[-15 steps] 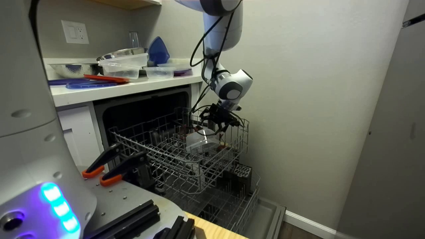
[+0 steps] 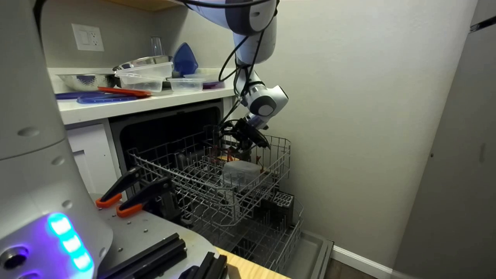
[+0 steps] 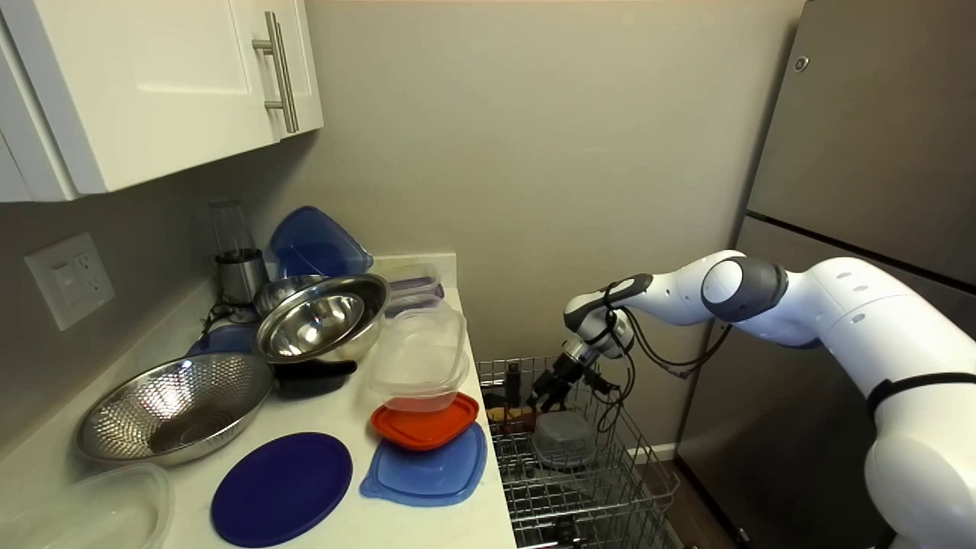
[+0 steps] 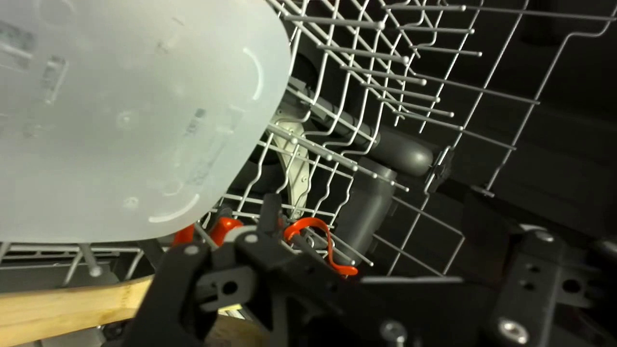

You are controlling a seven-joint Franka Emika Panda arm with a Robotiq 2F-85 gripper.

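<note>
A clear, cloudy plastic container [image 2: 241,173] rests in the upper dishwasher rack [image 2: 204,179]. Its pale surface fills the upper left of the wrist view [image 4: 133,115]. My gripper has its black fingers [image 4: 248,254] spread wide, with no object visible between them. In exterior view 2, the gripper [image 3: 547,392] is over the rack just behind the container [image 3: 563,438], apparently clear of it. Red-orange utensils [image 4: 312,222] lie in the rack near one finger. Much of the gripper is dark, and the exact fingertip contact is hard to see.
A wooden utensil [image 4: 75,306] lies beside the container. Upright tines [image 4: 405,95] and the rack's wire sides surround the gripper. The counter [image 3: 384,521] to the left holds bowls, a colander [image 3: 178,407], lids and containers. A bare wall stands behind.
In exterior view 1 the gripper has shifted left from over the container. The container, tilted beneath the gripper earlier, now sits lower, flatter and a little to the right.
</note>
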